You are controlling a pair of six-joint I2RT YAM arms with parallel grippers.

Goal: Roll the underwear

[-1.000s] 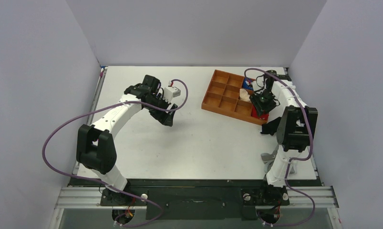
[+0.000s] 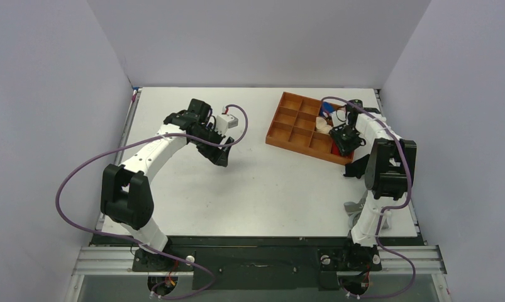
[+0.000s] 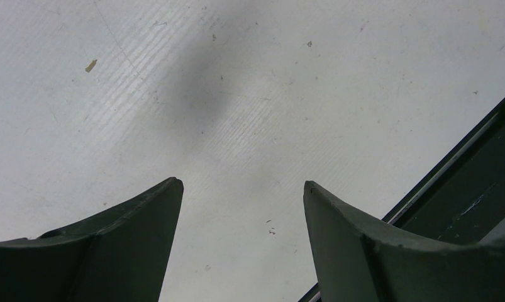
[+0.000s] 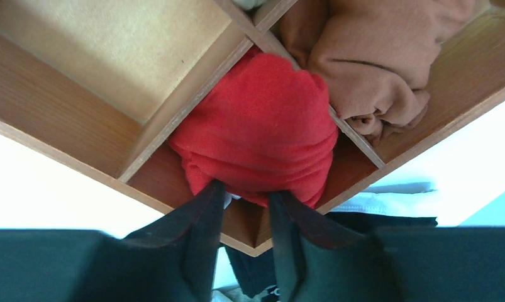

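Note:
A bunched red underwear (image 4: 262, 119) fills most of a corner compartment of the wooden divider box (image 2: 289, 148). Over that corner is my right gripper, parted, its tips at the near edge of the red cloth. A small white bit (image 4: 231, 199) shows between them; whether the tips touch the cloth I cannot tell. From above, the right gripper (image 2: 345, 141) covers much of the red piece (image 2: 336, 148). My left gripper stands open over bare table at the left, nothing between its fingers.
A brown cloth (image 4: 375, 56) lies in the neighbouring compartment. Blue cloth (image 2: 327, 109) and a cream one (image 2: 323, 126) occupy others; several at the left are empty. Black cloth (image 2: 356, 167) and grey cloth (image 2: 353, 206) lie outside the box. The table's middle (image 2: 268, 195) is clear.
My right gripper has shifted slightly toward the box's near corner and now hides more of the red cloth. The left arm has kept still.

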